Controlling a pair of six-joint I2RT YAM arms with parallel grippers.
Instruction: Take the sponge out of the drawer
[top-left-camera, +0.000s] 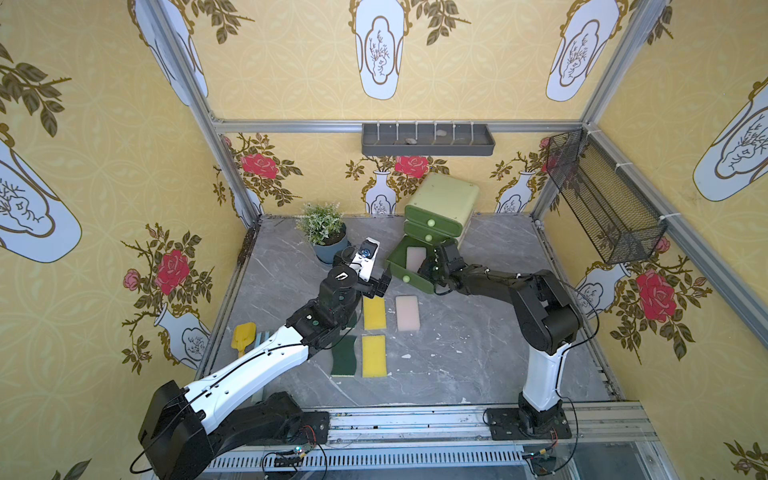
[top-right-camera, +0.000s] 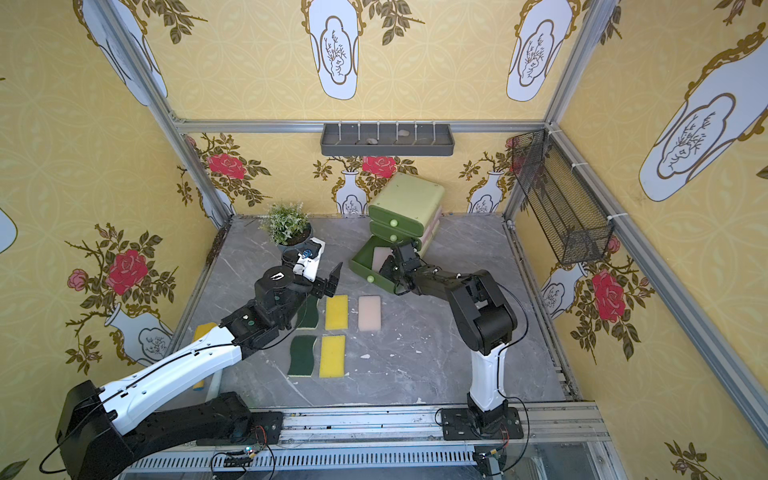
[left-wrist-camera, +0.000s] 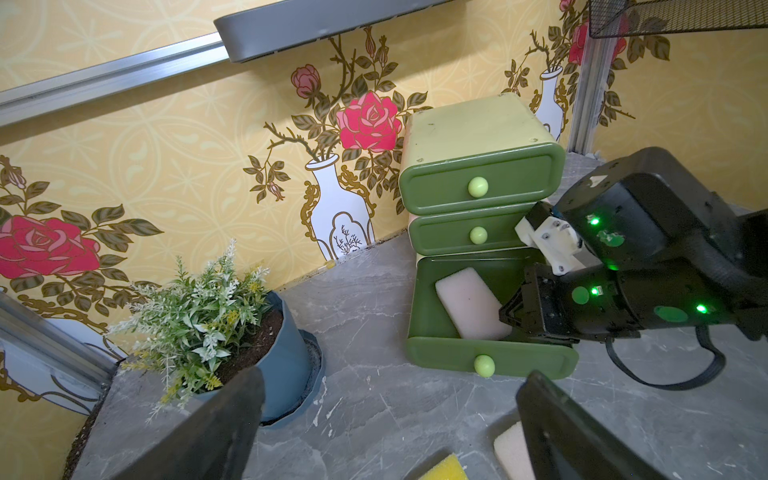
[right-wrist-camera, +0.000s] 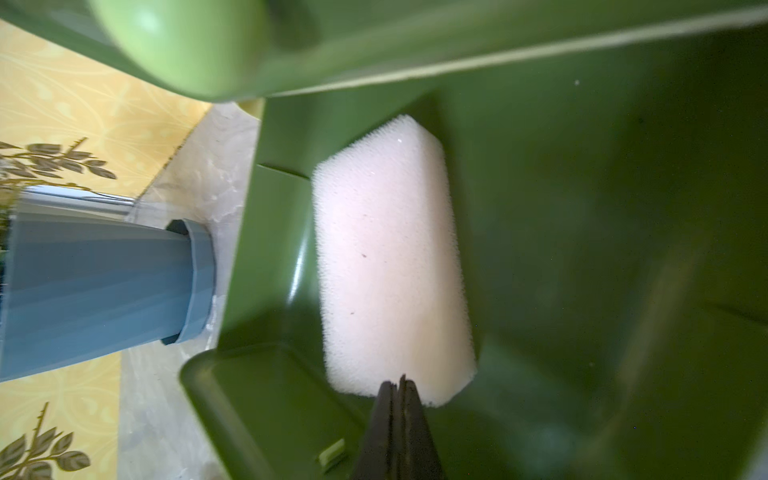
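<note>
A pale pink sponge (left-wrist-camera: 468, 300) (right-wrist-camera: 388, 248) lies inside the pulled-out lower green drawer (left-wrist-camera: 490, 358) of a small cabinet. My right gripper is down in the drawer at the sponge's near end, shut, with nothing seen between its fingers. My left gripper stands open in the air above the front of the table, left of the drawer, its fingers blurred at the bottom of the left wrist view.
A potted plant (top-left-camera: 324, 233) stands left of the cabinet (top-left-camera: 440, 204). Several yellow, green and pink sponges (top-left-camera: 373, 356) lie on the table front. A wire basket (top-left-camera: 608, 200) and grey rail tray (top-left-camera: 428, 148) hang on the walls.
</note>
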